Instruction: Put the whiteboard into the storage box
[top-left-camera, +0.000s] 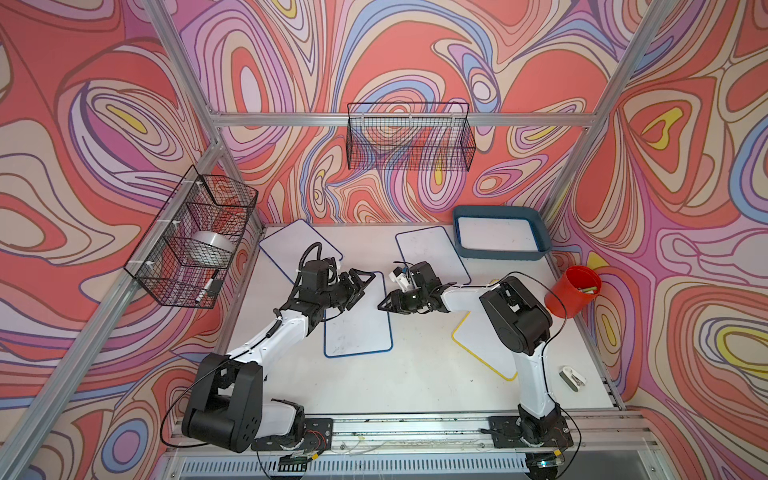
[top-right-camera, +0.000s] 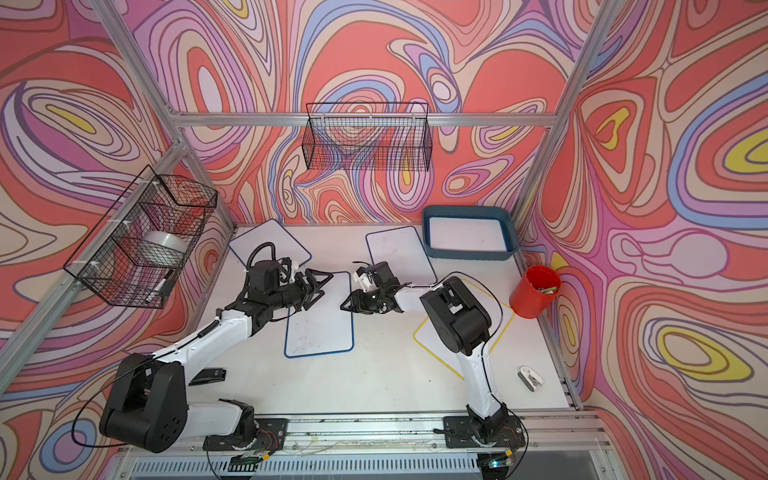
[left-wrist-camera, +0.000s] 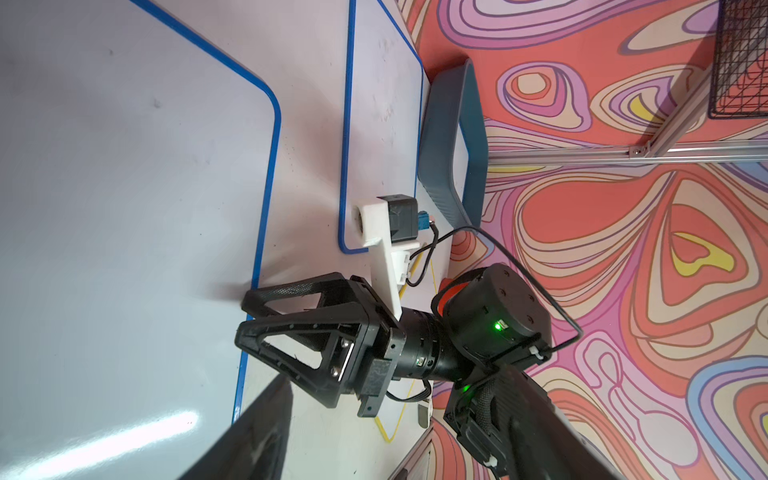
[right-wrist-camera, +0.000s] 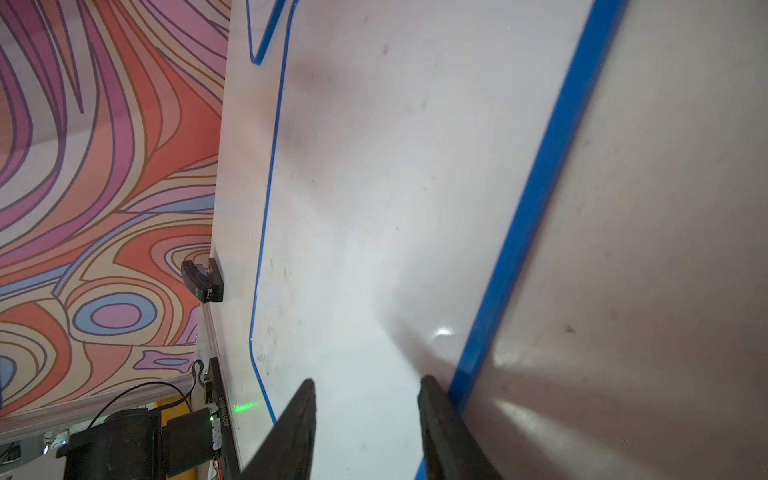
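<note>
The white, blue-rimmed whiteboard (top-left-camera: 356, 336) lies across the middle of the table. My left gripper (top-left-camera: 365, 286) is over its far right part, the fingers spread wide with nothing between them in the left wrist view. At its right edge is my right gripper, its two fingertips apart. In the right wrist view, one finger stands over the board's white face (right-wrist-camera: 400, 224) and the blue rim passes by the other finger (right-wrist-camera: 436, 416); I cannot tell whether they touch. The dark teal storage box (top-left-camera: 502, 254) sits at the back right corner, a white surface showing inside.
Other blue-rimmed boards lie at the back left (top-left-camera: 297, 240) and back centre (top-left-camera: 432, 244). A yellow-rimmed board (top-left-camera: 488, 340) is partly under the right arm. A red bucket (top-left-camera: 568, 296) and a stapler (top-left-camera: 571, 378) are at the right. The front middle is clear.
</note>
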